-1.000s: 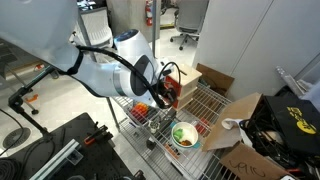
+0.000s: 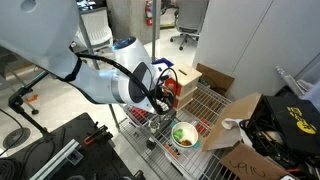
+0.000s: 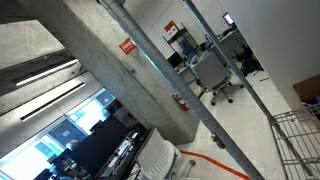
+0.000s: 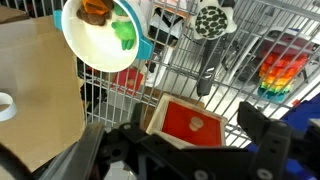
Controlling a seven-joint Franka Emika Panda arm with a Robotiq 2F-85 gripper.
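My gripper stands open above the wire rack, with nothing held between its fingers. In the wrist view, a red box with a pale border [image 4: 178, 121] lies below the gap between the fingers. Just beyond it is a dark-handled utensil [image 4: 208, 66], near a round white item with dark spots [image 4: 211, 22]. A white bowl with a blue rim [image 4: 88, 48] holds green and brown-orange pieces. A rainbow-coloured object [image 4: 281, 68] lies at the right. From outside, the gripper [image 2: 158, 103] hangs close to the bowl [image 2: 185, 144], where the fingertips are hard to make out.
An open cardboard box [image 2: 240, 158] with dark items stands on the rack's right side. A wooden box [image 2: 214, 78] sits toward the back. Blue material [image 4: 306, 145] borders the wrist view's right side. Exterior view 2 shows the room and only a corner of the rack [image 3: 298, 135].
Over the last second the arm has come lower and slightly toward the camera, covering more of the orange item behind it. Compared with about a second ago, it has visibly moved.
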